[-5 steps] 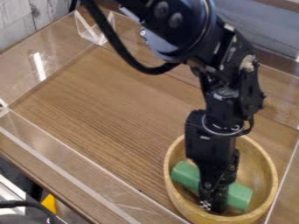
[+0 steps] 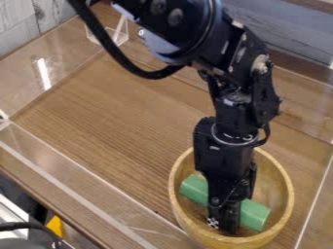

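Observation:
My black gripper (image 2: pixel 228 199) reaches down from the top into a round yellow bowl (image 2: pixel 185 173) at the lower right of the camera view. A green rectangular block (image 2: pixel 250 216) lies inside the bowl, with the gripper's fingers over it. The gripper appears shut on the green object, though the dark fingertips overlap it and the exact contact is hard to make out.
The wooden surface (image 2: pixel 104 126) is mostly clear to the left and centre. A transparent container (image 2: pixel 107 27) stands at the top left. A small yellow item (image 2: pixel 55 226) lies at the lower-left edge.
The gripper and arm have shifted slightly, staying down in the bowl. The green object remains in the bowl with little visible movement.

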